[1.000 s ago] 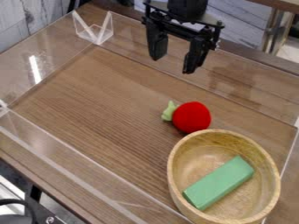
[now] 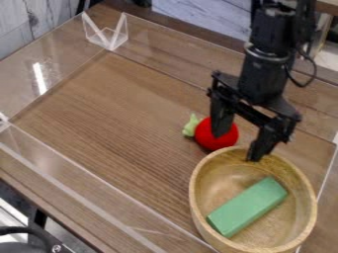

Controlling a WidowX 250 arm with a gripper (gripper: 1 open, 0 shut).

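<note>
My black gripper [image 2: 247,130] is open, low over a red object [image 2: 215,136] with a light green top, perhaps a toy strawberry, on the wooden table. One finger is in front of or beside the red object's upper right; I cannot tell if they touch. A tan round bowl [image 2: 207,195] at the lower right holds a green block [image 2: 248,207], just below the gripper.
The wooden table [image 2: 93,128] is clear across the left and middle. A clear plastic object [image 2: 105,30] stands at the upper left edge. Dark cables lie at the bottom left corner, off the table.
My gripper has come down and toward the front from the back of the table, to the red object and the bowl's rear rim. The objects look unmoved.
</note>
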